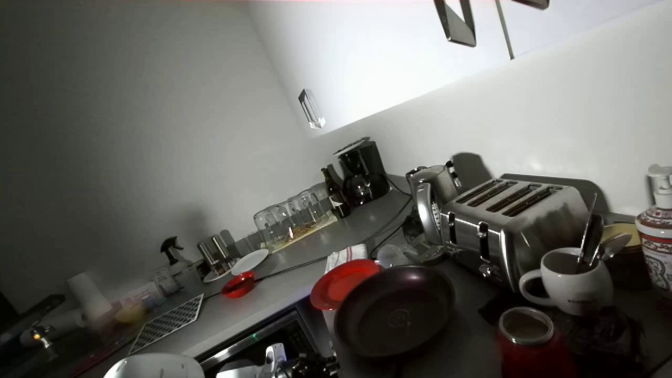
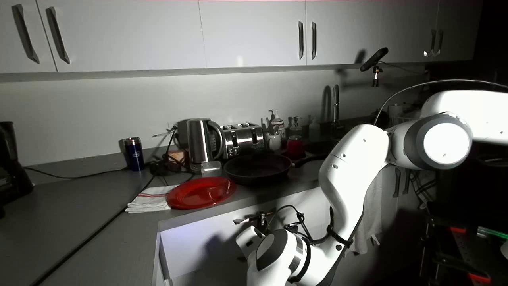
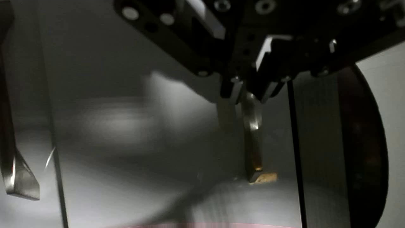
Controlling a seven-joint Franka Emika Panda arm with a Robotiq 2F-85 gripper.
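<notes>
In the wrist view a slim metal handle (image 3: 252,133) runs out from between the fingertips of my gripper, which is shut on it. The handle is fixed to a grey-white front panel (image 3: 152,152), one end covered by my fingers. Exterior view 2 has my gripper (image 2: 262,221) low beside the white cabinet front (image 2: 190,248), below the counter edge and under the frying pan. Only a small part of my arm (image 1: 274,359) shows at the bottom of exterior view 1, and the grip itself is hidden there.
A second metal handle (image 3: 22,182) lies left in the wrist view. On the counter above, the dark frying pan (image 2: 257,167) and the red plate (image 2: 201,192) sit near the front edge. Behind them stand a kettle (image 2: 198,143) and a toaster (image 2: 240,138).
</notes>
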